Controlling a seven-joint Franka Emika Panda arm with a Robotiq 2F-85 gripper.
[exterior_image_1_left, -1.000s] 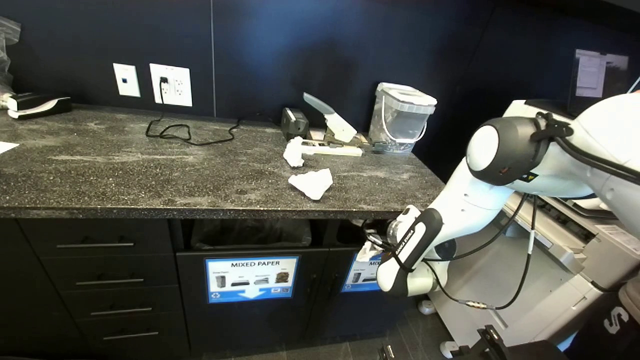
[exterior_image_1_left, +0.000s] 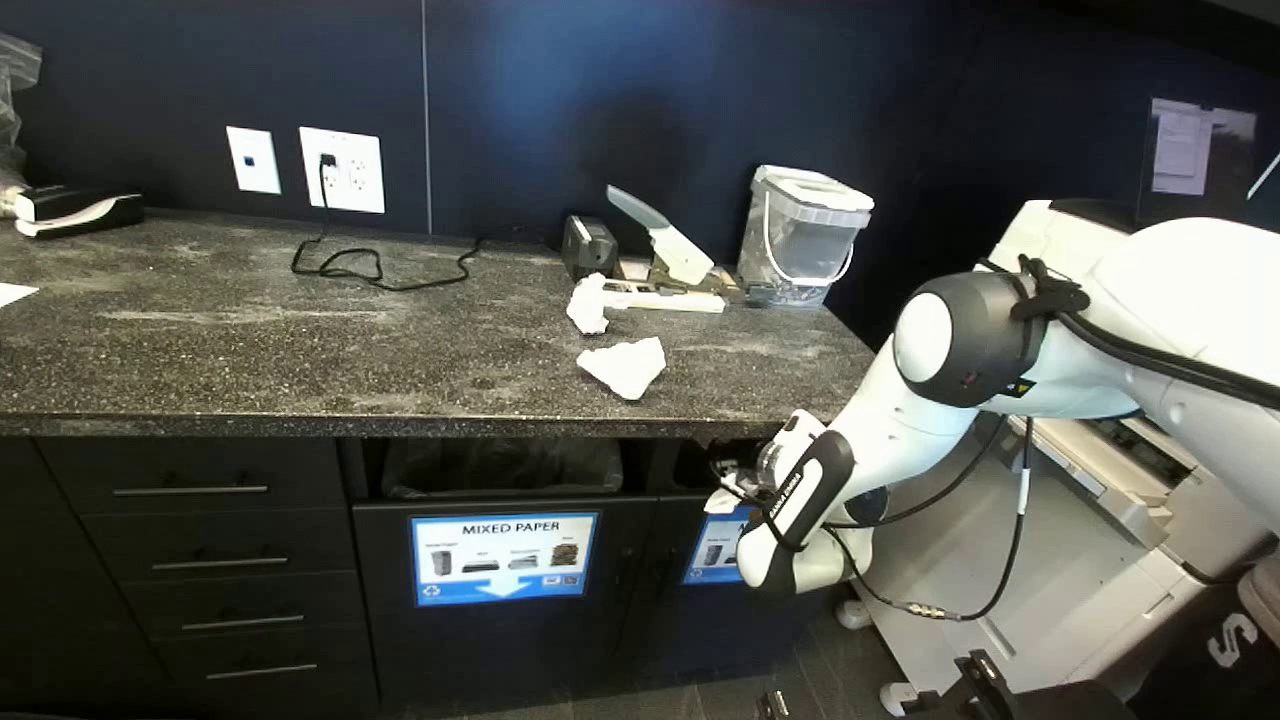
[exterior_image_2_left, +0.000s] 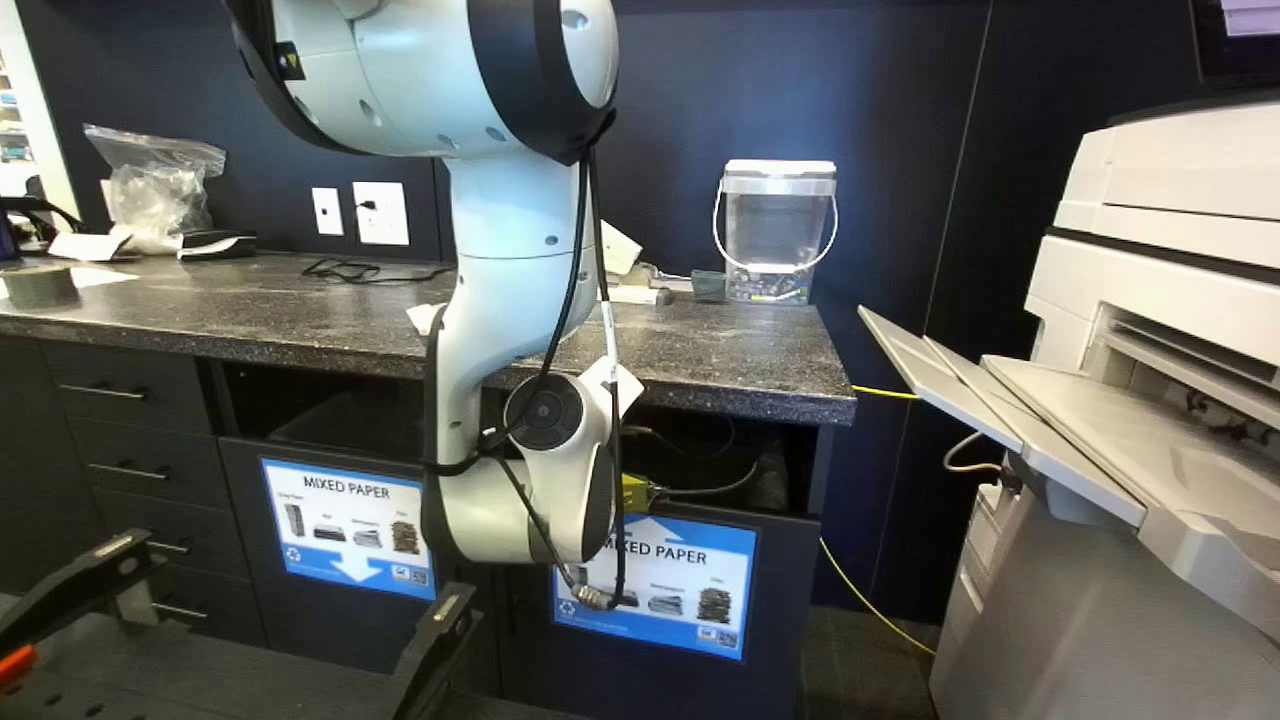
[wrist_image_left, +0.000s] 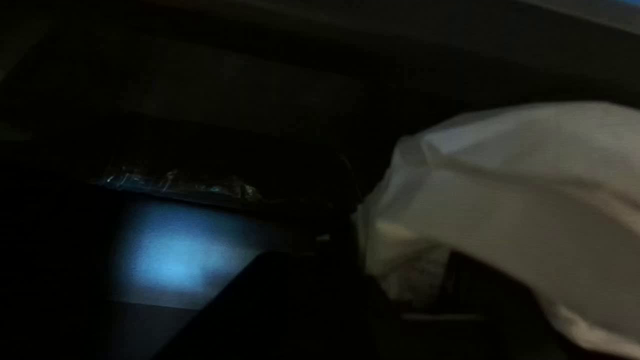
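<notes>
At the opening above the right-hand mixed-paper cabinet, my gripper (exterior_image_1_left: 734, 482) is a small dark shape, largely covered by its own wrist. White paper (wrist_image_left: 516, 198) fills the right side of the dark, blurred wrist view, close against the dark fingers; whether they grip it cannot be made out. A bit of that paper also shows at the gripper in exterior view 1. Two more white crumpled papers lie on the counter (exterior_image_1_left: 240, 348): a smaller one (exterior_image_1_left: 588, 305) beside the stapler and a larger one (exterior_image_1_left: 626, 367) nearer the front edge. The arm hides my gripper in exterior view 2.
A bin opening (exterior_image_1_left: 504, 466) with a dark liner sits under the counter above the left sign (exterior_image_1_left: 504, 559). At the back stand a paper cutter or stapler (exterior_image_1_left: 679, 254) and a clear bucket (exterior_image_1_left: 801, 238). The printer (exterior_image_2_left: 1152, 396) is right of the counter.
The arm has shifted left in exterior view 1, bringing the gripper and paper nearer the right-hand cabinet opening. The papers on the counter have not moved.
</notes>
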